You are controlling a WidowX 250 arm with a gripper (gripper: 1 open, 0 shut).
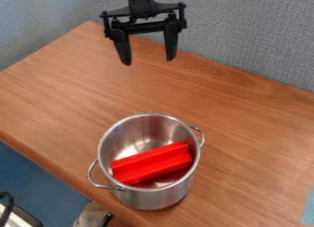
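My black gripper (147,52) hangs over the back part of the wooden table, its two fingers spread apart with nothing between them. At the lower middle stands a steel pot (160,195) with two side handles, well in front of and below the gripper. Inside it lies a red elongated object (150,163), tilted slightly up to the right.
The wooden table (245,111) is clear around the pot and beneath the gripper. A grey padded wall (252,38) runs behind it. At the bottom left are the table's edge, a dark cable and a small metal piece.
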